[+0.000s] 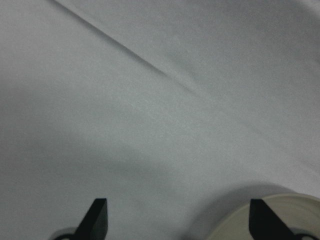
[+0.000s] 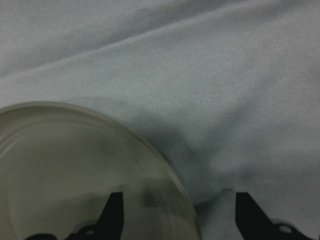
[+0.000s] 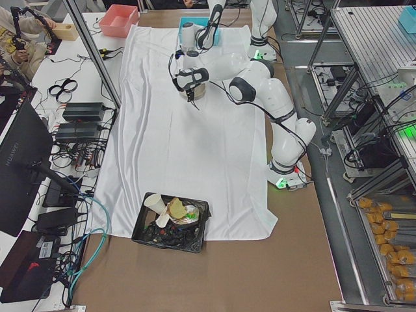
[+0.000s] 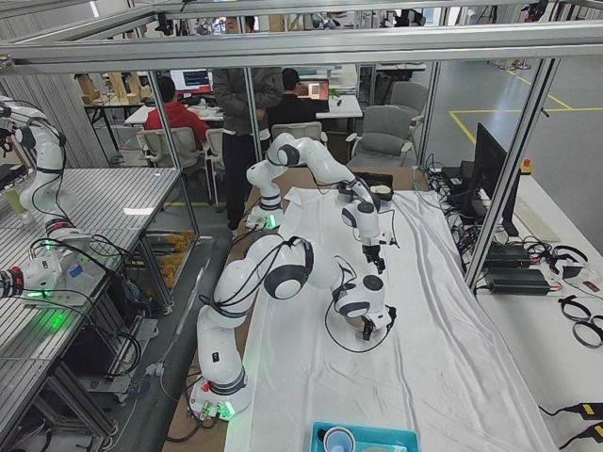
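Note:
A pale round dish (image 2: pixel 75 165) rests on the white cloth (image 4: pixel 405 377), mostly hidden under the arms in both camera views. In the right wrist view my right gripper is open, one finger over the dish's inside and the other beyond its rim, over the cloth. In the left wrist view my left gripper is open too, with the dish's rim (image 1: pixel 275 199) at the lower right by one finger. Which arm is which in the camera views is hard to tell.
A black lined bin (image 3: pixel 162 237) with cups and scraps stands at one end of the cloth, a blue tray (image 4: pixel 405 440) with a cup at the other. A pink tub (image 3: pixel 117 19) sits on the side table. Much of the cloth is clear.

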